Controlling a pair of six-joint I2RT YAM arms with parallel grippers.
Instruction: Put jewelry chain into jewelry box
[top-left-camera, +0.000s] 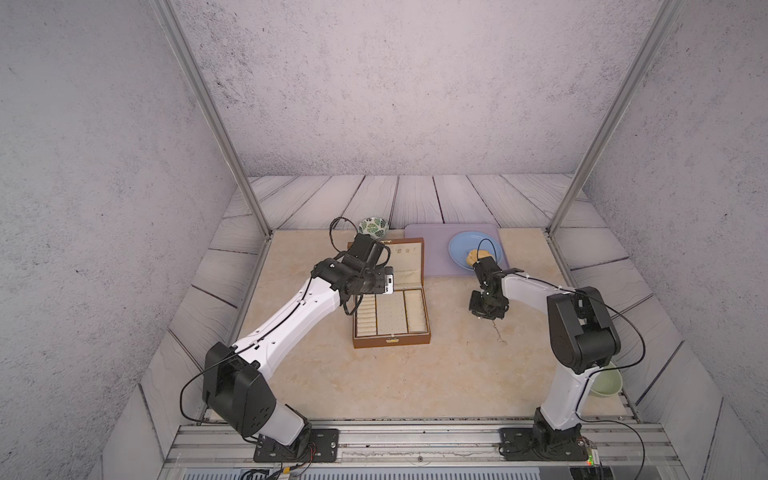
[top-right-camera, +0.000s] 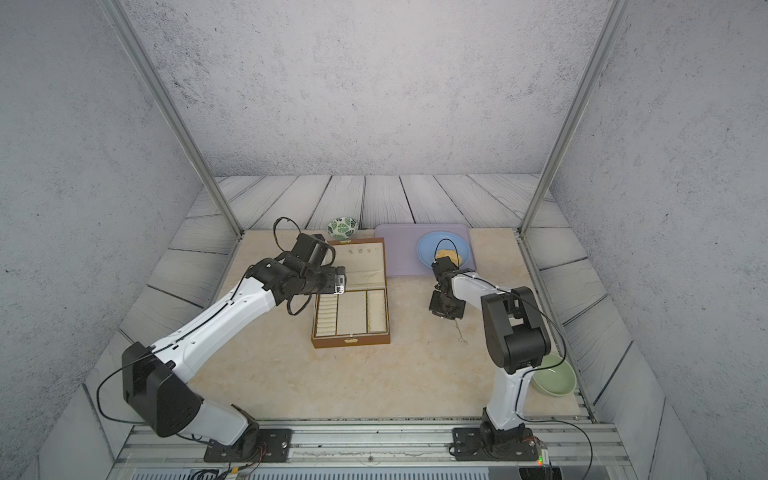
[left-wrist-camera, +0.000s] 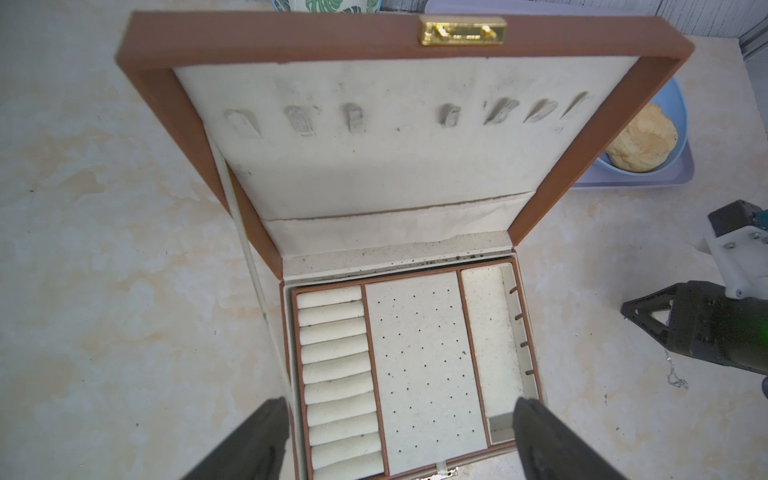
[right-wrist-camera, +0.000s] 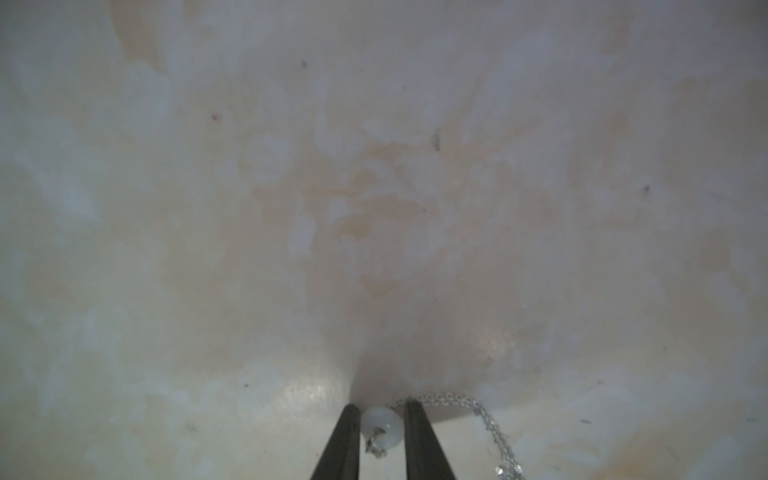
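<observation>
The jewelry box (left-wrist-camera: 424, 344) lies open with its lid up, ring rolls on the left and flat compartments beside them. Above it, my left gripper stands open and empty. A thin silver chain (right-wrist-camera: 452, 398) with a round whitish bead (right-wrist-camera: 381, 426) lies on the table right of the box. My right gripper is low over that spot, its fingertips on either side of the bead. Whether they press on it cannot be told. The chain's loose end trails toward the front of the table in the top left view.
Behind and right of the box is a purple tray (top-left-camera: 428, 252) with a blue plate (top-left-camera: 459, 245) holding a yellowish food item (top-left-camera: 473, 257). A leaf-patterned bowl (top-left-camera: 373, 227) stands behind the lid. A green bowl (top-right-camera: 553, 377) is at the right front. The front table area is otherwise clear.
</observation>
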